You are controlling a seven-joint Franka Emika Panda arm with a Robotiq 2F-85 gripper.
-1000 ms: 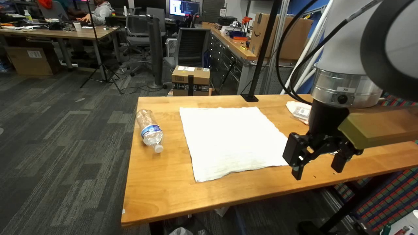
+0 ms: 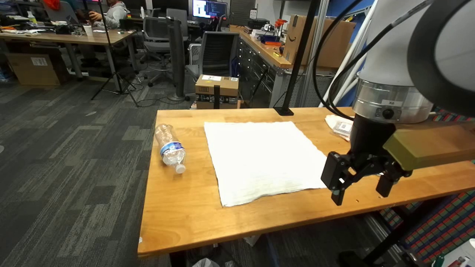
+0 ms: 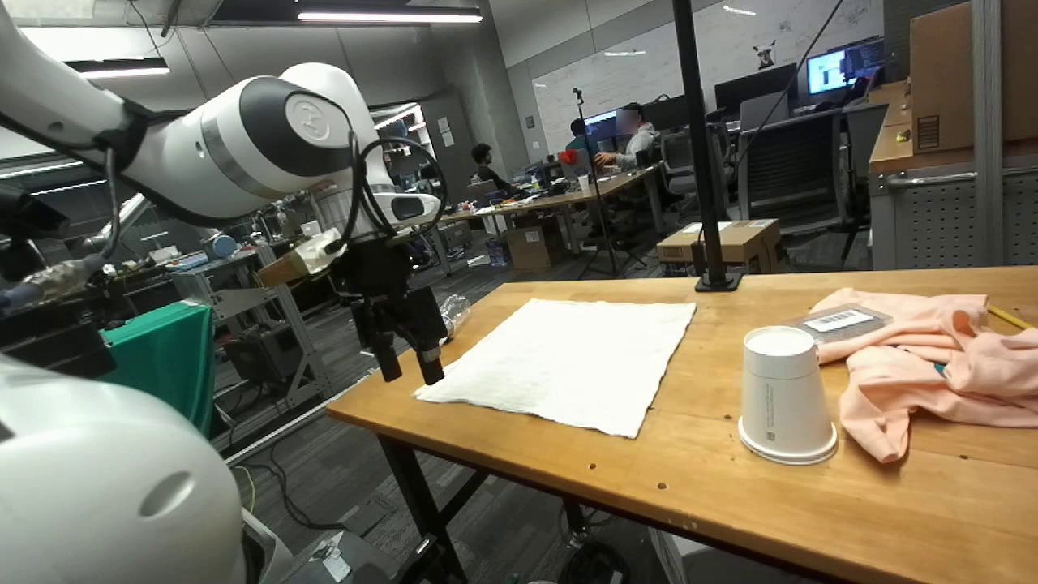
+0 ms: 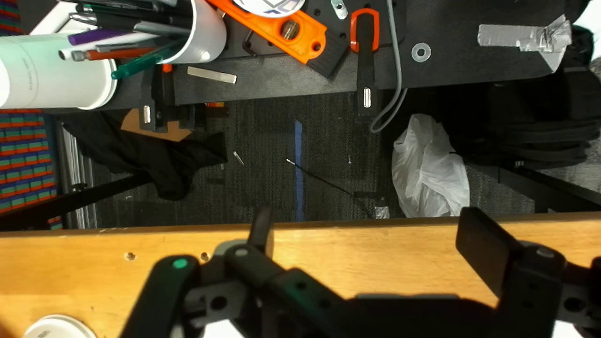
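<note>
Spread flat on the wooden table is a white cloth (image 2: 265, 160), also seen in exterior view 2 (image 3: 574, 360). My gripper (image 2: 361, 199) hangs above the table's near edge, fingers pointing down. In the wrist view the gripper is open, its fingers far apart with nothing between them. A clear plastic bottle (image 2: 170, 147) with a blue label lies on its side left of the cloth. An upside-down white paper cup (image 3: 783, 399) and a crumpled peach cloth (image 3: 934, 360) rest to the right in exterior view 2.
A small clear packet (image 3: 842, 323) lies on the peach cloth. Behind the table's far edge area rises a black post (image 3: 715, 234). In the wrist view, a dark shelf (image 4: 450, 62) holds pens and tools across a gap. Bare wood surrounds the white cloth.
Almost nothing differs; the arm has shifted only very slightly. The cloth and bottle lie where they were, and the gripper stays open.
</note>
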